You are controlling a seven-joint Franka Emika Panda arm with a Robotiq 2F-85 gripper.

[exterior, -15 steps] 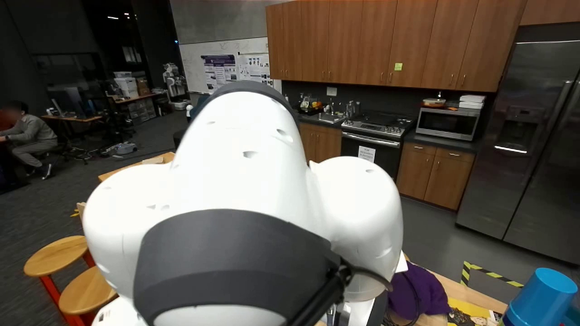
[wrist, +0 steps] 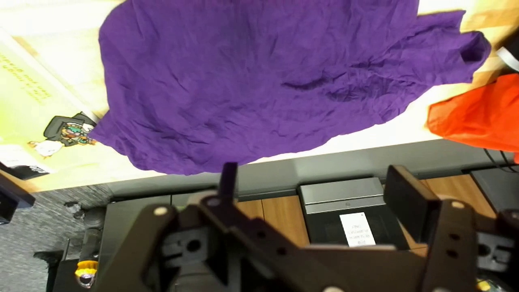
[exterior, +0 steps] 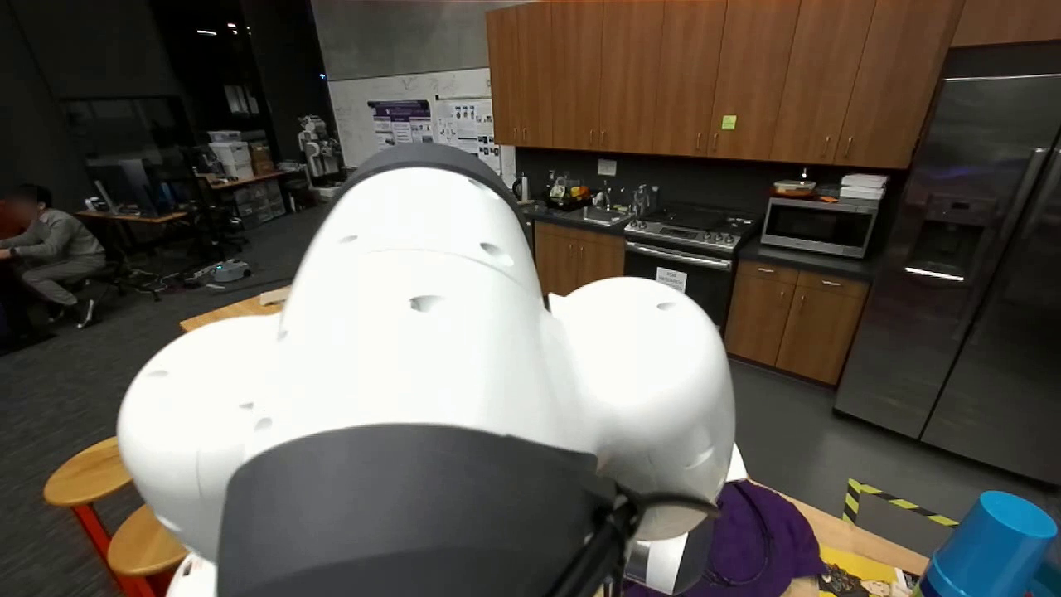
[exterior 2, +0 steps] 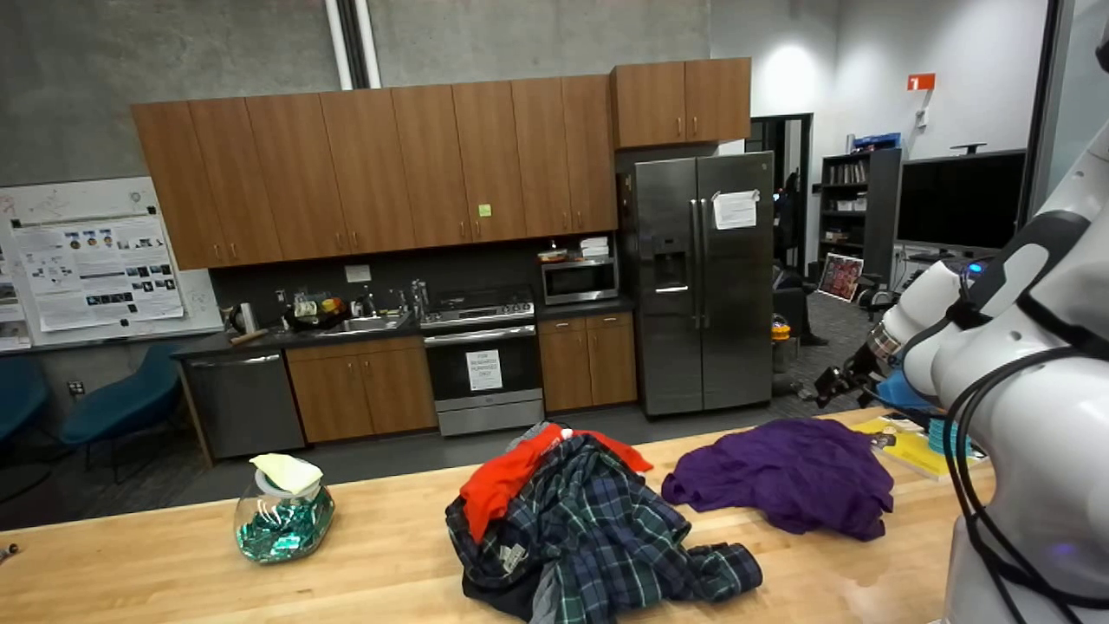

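Note:
A crumpled purple cloth (wrist: 253,87) is spread over the wooden table and fills the upper part of the wrist view. My gripper has its fingers well apart with nothing between them; the table's edge and the cloth's lower edge appear above the fingertips. From the second exterior view, the gripper (exterior 2: 832,385) shows dark and small at the right, behind the purple cloth (exterior 2: 785,477) and off it. The arm hides the gripper in the first exterior view, where only part of the cloth (exterior: 761,537) is visible.
A plaid shirt heap (exterior 2: 624,530) with a red cloth (exterior 2: 509,478) lies mid-table. A glass bowl (exterior 2: 286,520) of green filling stands farther left. A yellow book (exterior 2: 920,452) and a blue cup (exterior: 995,547) are near the arm. Bare wood shows between bowl and shirts.
In the first exterior view the arm's white links have shifted left, and the dark band on the arm sits lower and looks larger. The cup has not moved.

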